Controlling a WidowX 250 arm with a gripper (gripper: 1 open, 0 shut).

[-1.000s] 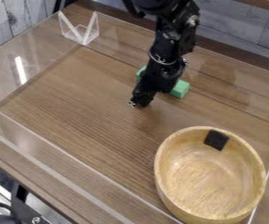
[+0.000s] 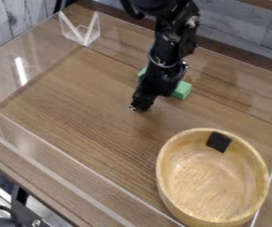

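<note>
My black gripper reaches down from the top centre to the middle of the wooden table, its tips low near the surface. It looks shut; whether anything thin is between the fingertips is too small to tell. A green object lies just right of and behind it, partly hidden by the arm.
A large tan bowl with a black piece on its rim fills the lower right. A clear plastic V-shaped holder is at the back left. The left and middle front of the table are clear.
The arm and gripper have shifted very slightly; the green object and bowl look unmoved.
</note>
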